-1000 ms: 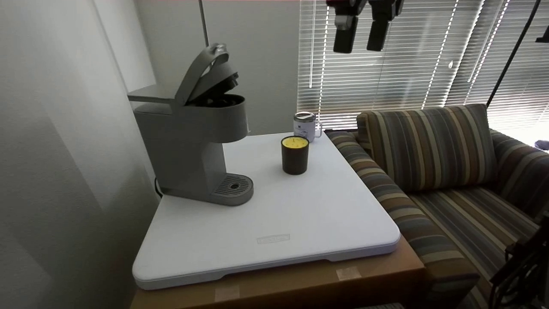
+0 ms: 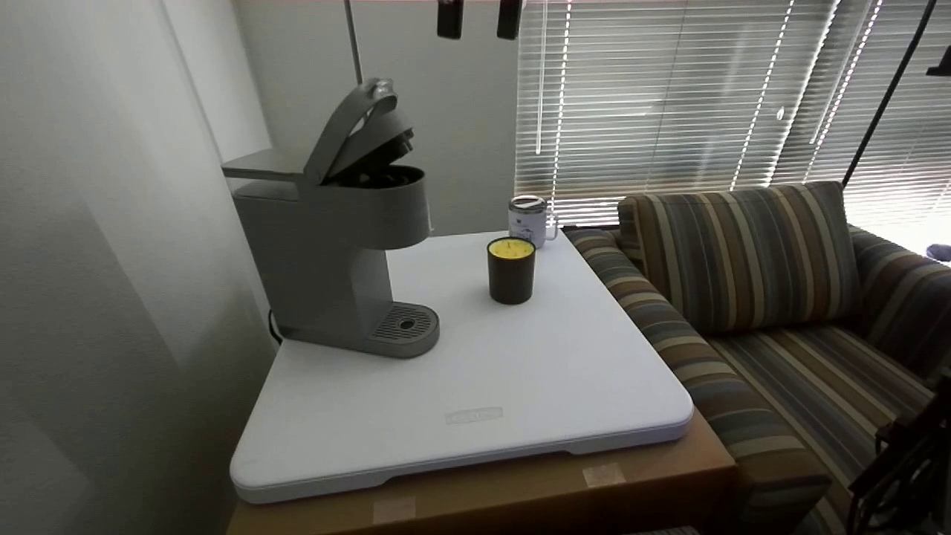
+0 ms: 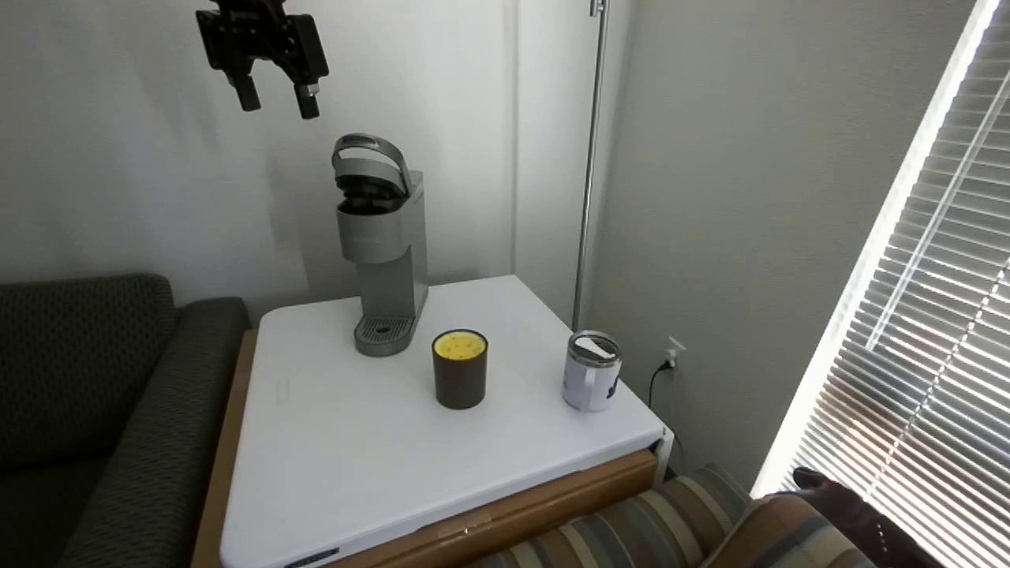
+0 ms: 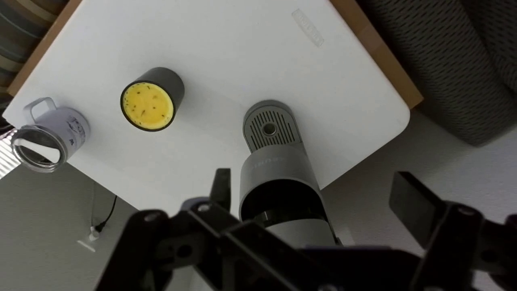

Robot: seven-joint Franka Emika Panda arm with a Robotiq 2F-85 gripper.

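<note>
My gripper (image 3: 279, 106) hangs in the air above the table, its fingers wide apart and nothing between them. In the wrist view one finger (image 4: 221, 188) shows left of the coffee maker and the other to its right. The grey coffee maker (image 2: 307, 232) stands upright on the white table (image 2: 544, 374) with its lid (image 2: 361, 134) raised. Its top opening (image 4: 281, 199) looks dark, and nothing stands on its drip tray (image 3: 383, 330). A dark cup with a yellow top (image 2: 510, 272) sits apart from the machine, and a white mug with a clear lid (image 3: 592, 374) is near the table's corner.
A striped armchair (image 2: 740, 267) adjoins one side of the table, and a dark sofa (image 3: 85, 379) stands near another. Walls rise close behind the coffee maker. A thin metal pole (image 3: 589, 170) stands in the corner. The table's front part is clear.
In exterior view 1 my gripper has moved left and up, toward the coffee maker's side, with its fingers still apart. The objects on the table have stayed in place.
</note>
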